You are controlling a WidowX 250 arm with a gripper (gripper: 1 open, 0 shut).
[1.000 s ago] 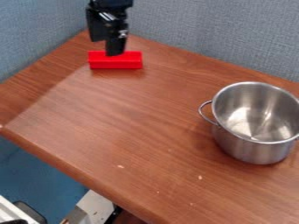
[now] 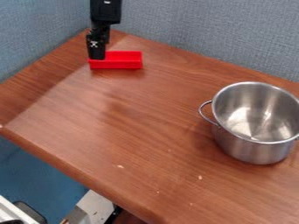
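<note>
My black gripper (image 2: 98, 49) hangs from the top of the view at the back left, its fingertips low at the near left end of a red rectangular block (image 2: 122, 59) on the wooden table (image 2: 140, 140). The gripper is open; whether it touches the block is hard to tell at this size. A steel pot (image 2: 258, 140) with a loop handle stands at the right of the table.
Grey-blue padded walls rise behind and to the left of the table. The middle and front of the tabletop are clear. Past the front-left edge are blue floor and some white and dark equipment (image 2: 94, 207).
My gripper has moved left, to the left end of the red block. The block and pot have not visibly moved.
</note>
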